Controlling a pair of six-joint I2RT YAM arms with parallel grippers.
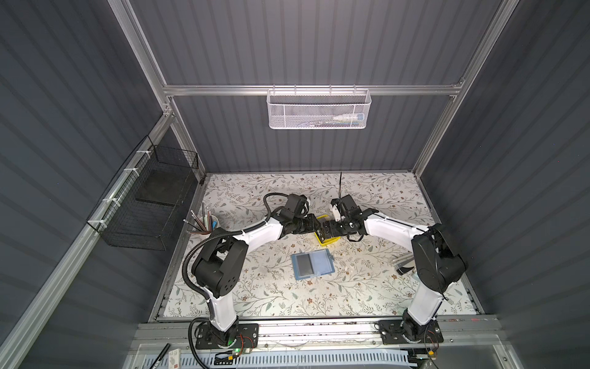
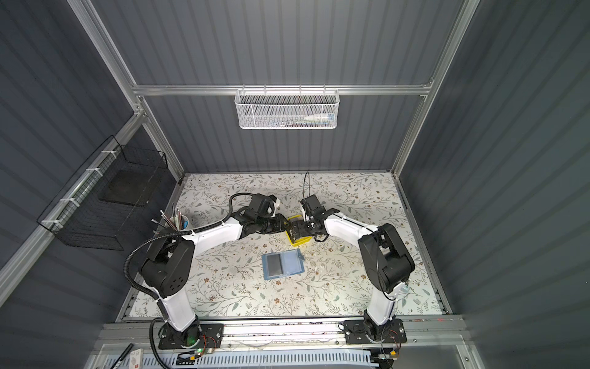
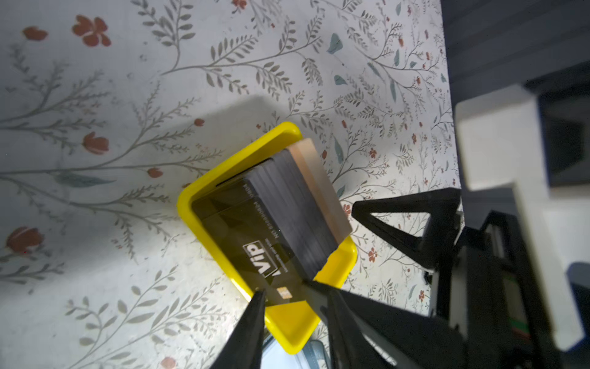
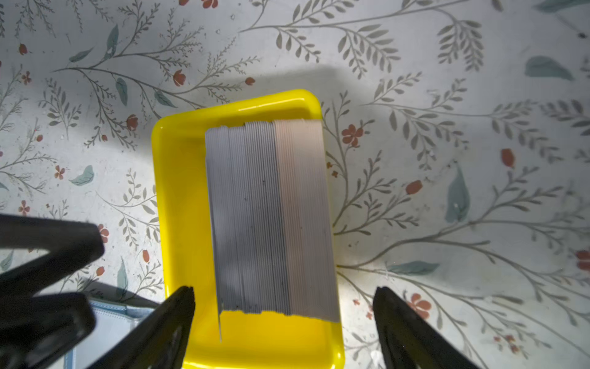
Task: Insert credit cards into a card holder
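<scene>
A yellow tray (image 4: 184, 184) holds an upright stack of cards (image 4: 270, 215), grey and peach at their edges. The outermost card (image 3: 258, 252) at one end is black with a VIP mark, and sits tilted against the stack. My left gripper stands open beside that end of the tray, nothing visible between its fingers. Over the stack from the other side reaches my right gripper, open, its fingers wide apart and clear of the cards in the right wrist view. The card holder (image 1: 312, 263), blue with a grey panel, lies flat in front of the tray.
A cup of pens (image 1: 202, 222) stands at the left edge of the table. Small flat items (image 1: 403, 268) lie at the right, partly under the right arm. A wire basket (image 1: 319, 109) hangs on the back wall. The front table area is clear.
</scene>
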